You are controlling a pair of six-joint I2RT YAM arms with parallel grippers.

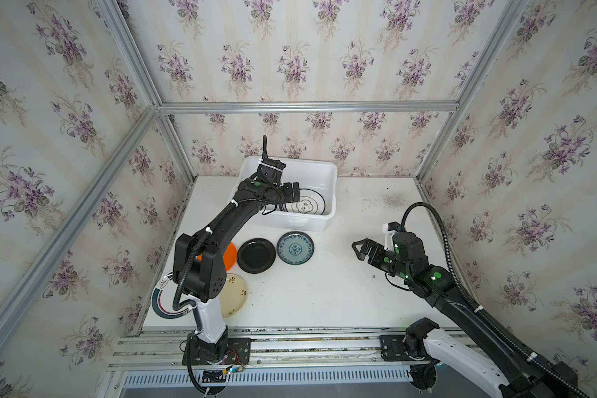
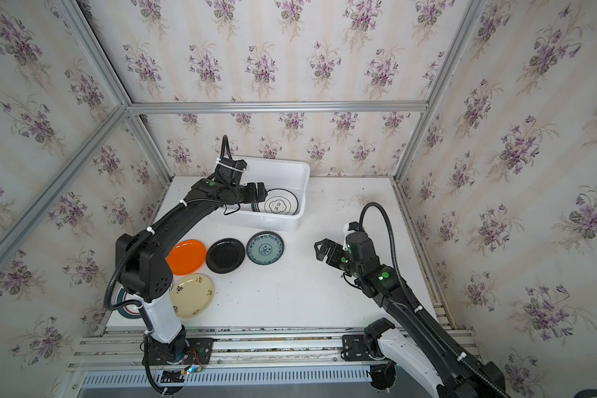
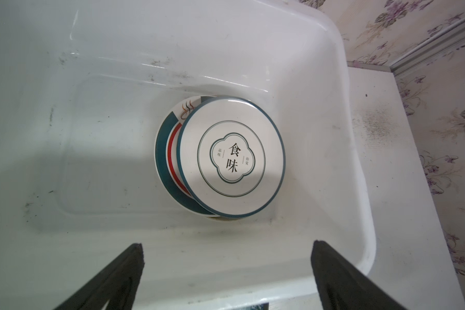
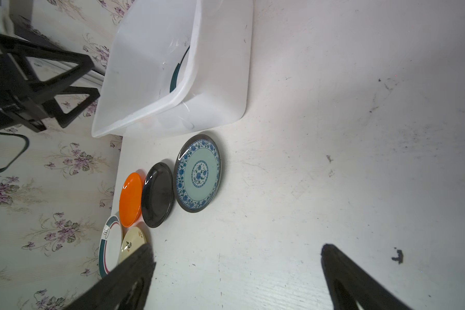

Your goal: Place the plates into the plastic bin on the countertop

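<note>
Inside the white plastic bin (image 1: 272, 217), a white plate (image 3: 232, 157) with a thin teal rim lies overlapping a plate (image 3: 166, 155) with a teal and red band. Over them is my left gripper, open and empty. On the counter in front of the bin lie a blue-green patterned plate (image 2: 265, 248), a black plate (image 2: 225, 255), an orange plate (image 2: 186, 257) and a cream plate (image 2: 192, 296). A white teal-rimmed plate (image 4: 110, 245) at the front left is partly hidden by my left arm in the top views. My right gripper stands open over bare counter.
The white countertop (image 1: 325, 292) is clear in the middle and on the right. Behind the bin stands a papered wall (image 1: 371, 147). My left arm (image 1: 209, 252) reaches over the plates on the left.
</note>
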